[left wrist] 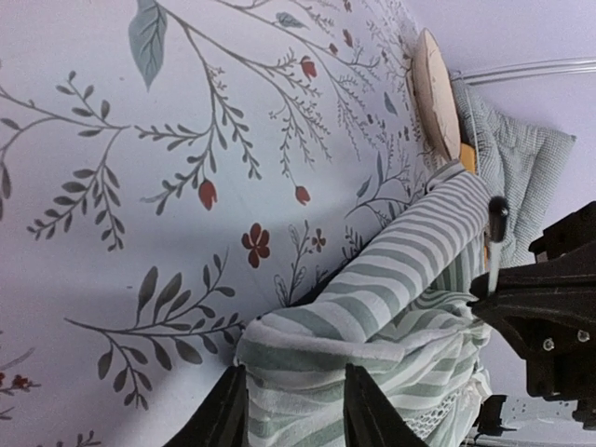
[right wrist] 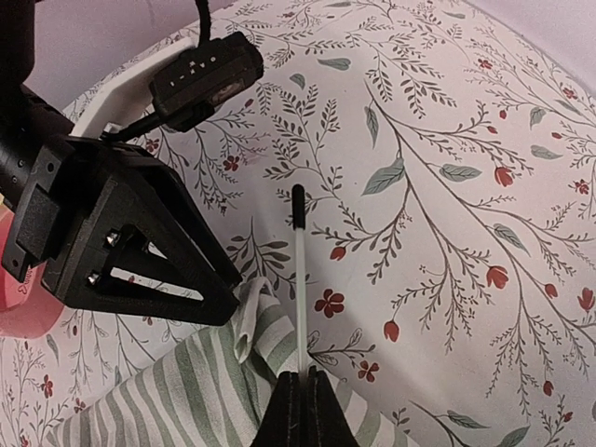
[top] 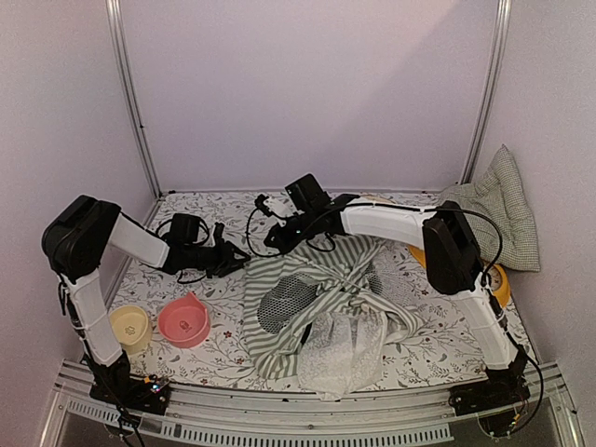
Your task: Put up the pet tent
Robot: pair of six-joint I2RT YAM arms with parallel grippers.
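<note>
A green-and-white striped tent fabric (top: 261, 349) with mesh and sheer panels lies collapsed and flat on the table. My left gripper (top: 244, 260) is at its far left corner. In the left wrist view the left fingers (left wrist: 222, 414) stand apart, with the folded striped corner (left wrist: 298, 358) showing between and beyond them. Just to the right, my right gripper is shut on a thin white pole (right wrist: 301, 270) with a black tip, which points upward above the fabric. The pole's lower end is hidden by the fingers.
At the left stand a pink bowl (top: 184, 322) and a cream bowl (top: 130, 328). A grey cushion (top: 494, 209) leans at the back right, near a yellow item (top: 501, 287). Both grippers are close together; bare floral table lies behind the corner.
</note>
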